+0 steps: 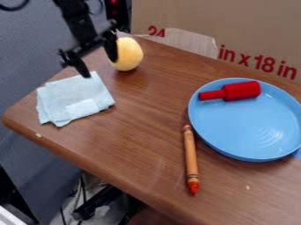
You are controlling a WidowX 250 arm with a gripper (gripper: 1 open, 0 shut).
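The black gripper (93, 58) is at the upper left, somewhat blurred, its fingers apart, one near the pale blue cloth and one beside the round yellow object (128, 54). A folded pale cloth (74, 99) lies on the wooden table (123, 149) at the left. On the right a blue plate (247, 132) holds a red rolling-pin-like object (240, 90). An orange crayon (191, 160) lies left of the plate.
A large cardboard box (235, 35) stands behind the table at the upper right, with a clear plastic piece near its base. The table's middle is bare. The table edge runs along the lower left.
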